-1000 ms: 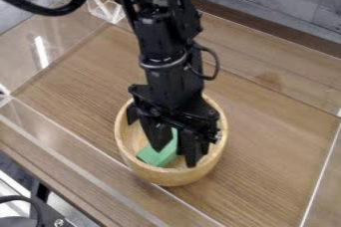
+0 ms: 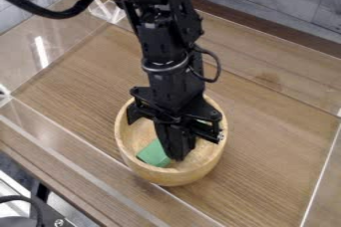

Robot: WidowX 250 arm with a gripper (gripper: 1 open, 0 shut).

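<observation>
My black gripper reaches down from the top of the view into a light wooden bowl near the bottom centre. Its fingertips are inside the bowl, over a green object lying on the bowl's floor. The gripper's body hides part of that object and the back of the bowl. It looks shut, and I see nothing clearly held between its fingers.
The wooden table is clear to the right and at the back left. A white edge runs along the table's left side, and black cables lie at the lower left corner.
The gripper has shifted slightly within the bowl, its fingers now covering more of the green object. The bowl stays in about the same place.
</observation>
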